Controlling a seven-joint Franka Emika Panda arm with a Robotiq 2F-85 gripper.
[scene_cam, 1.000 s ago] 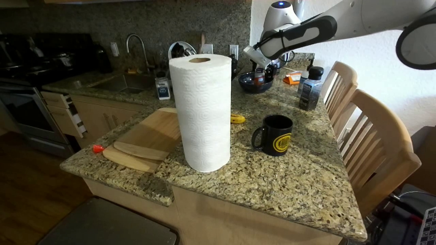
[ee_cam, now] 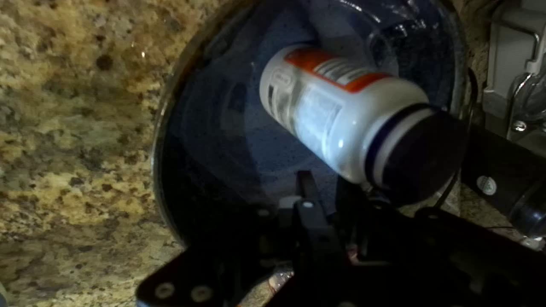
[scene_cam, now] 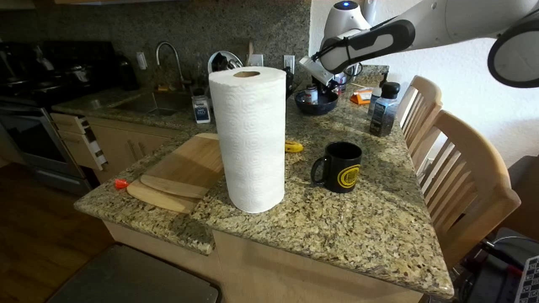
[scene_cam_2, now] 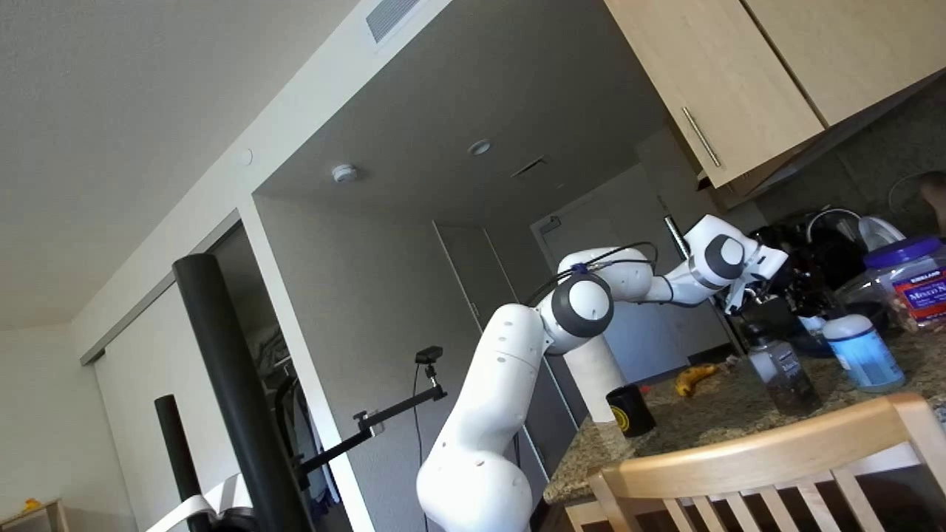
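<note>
A white bottle with an orange-banded label and a dark cap leans inside a dark blue round bowl. In exterior view 1 the bottle leans within the bowl at the far end of the counter. My gripper is low over the bowl's near side, its fingers part open with a narrow dark gap. The bottle's body lies beyond the fingertips, its cap off to their right; whether a finger touches it is too dark to tell. In exterior view 2 the gripper is small, over the clutter.
A paper towel roll and a black mug occupy the near counter, with a banana behind. Dark bottles and an orange packet stand right of the bowl. Cutting boards lie left. Bare granite borders the bowl.
In exterior view 1 the bottle has shifted left within the bowl. The gripper has moved slightly left and the arm barely differs.
</note>
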